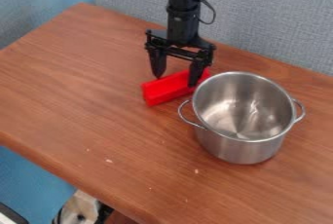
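A black gripper [176,73] hangs from above at the upper middle, its two fingers spread apart. It is low over a red bar [166,89], which lies on the wooden table just left of a steel pot [244,140]. The right finger overlaps the bar's right part in this view; whether it touches the bar I cannot tell. The pot stands upright with a handle on each side, and its visible interior shows no clear contents.
The wooden table [78,92] is clear on the left and in front. A grey textured wall runs behind it. Blue surface shows beyond the left edges, with some dark objects at the bottom left.
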